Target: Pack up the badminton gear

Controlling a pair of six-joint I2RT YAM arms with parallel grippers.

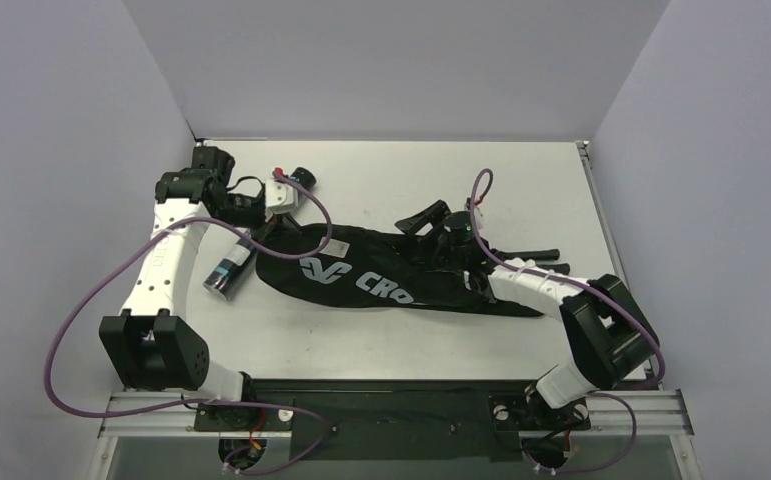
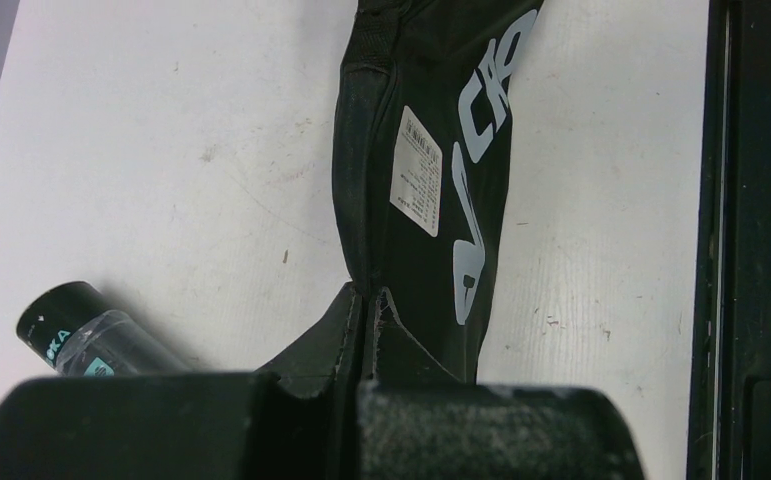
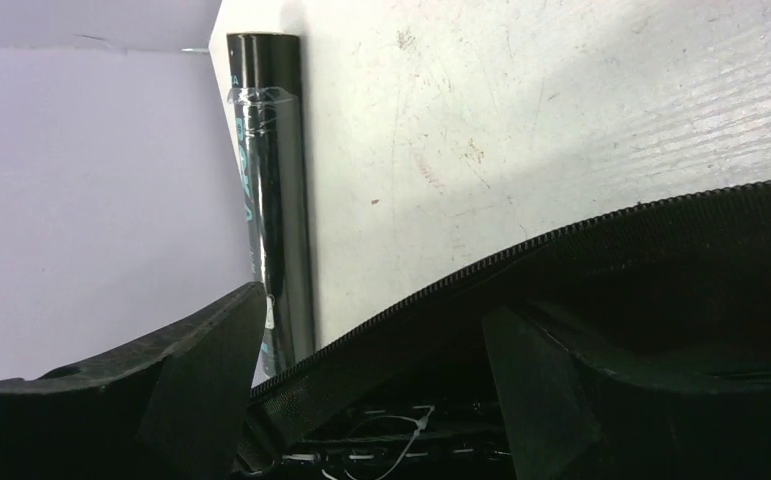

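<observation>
The black racket bag (image 1: 361, 268) with light lettering lies across the table. At its left end my left gripper is shut on the edge of the bag, beside the zip. Two dark handles (image 1: 533, 255) stick out at the bag's right end. Over the right half of the bag, my right gripper stands open, its fingers (image 3: 201, 375) apart on either side of a zip edge (image 3: 521, 255). Below that edge a dark frame with pale string shows; most of it is hidden. A shuttlecock tube (image 1: 226, 272) lies at the left, partly behind the left gripper.
Bare white table (image 1: 381, 345) lies in front of the bag, with more free surface behind it. Grey walls (image 1: 41, 200) rise at both sides and the back. Purple cables loop along both arms.
</observation>
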